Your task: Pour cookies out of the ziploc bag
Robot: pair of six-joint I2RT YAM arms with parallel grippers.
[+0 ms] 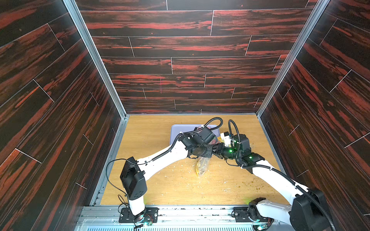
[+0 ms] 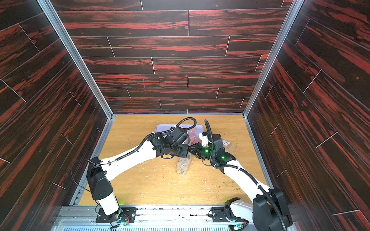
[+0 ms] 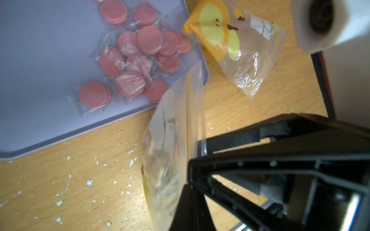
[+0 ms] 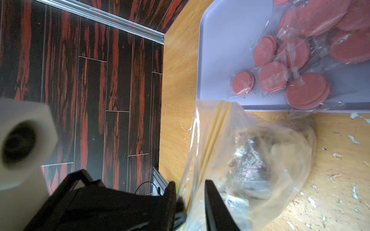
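Note:
The clear ziploc bag (image 3: 165, 169) with a yellow-tinged zip edge hangs upright near the tray's front edge, pale contents showing blurred through its plastic. My left gripper is shut on the bag's upper part. From the right, my right gripper straddles the zip edge, its fingers apart with the plastic between them. In the top left view both grippers meet over the bag (image 1: 202, 166), partly hiding its upper part. Several pink cookies (image 3: 150, 40) in clear wrappers lie in the lavender tray (image 3: 42, 77).
Another ziploc bag (image 3: 231, 38), with a yellow cartoon print, lies on the table at the tray's right corner. White flakes (image 3: 89, 182) are scattered over the wooden table. The table's front left is clear of large objects.

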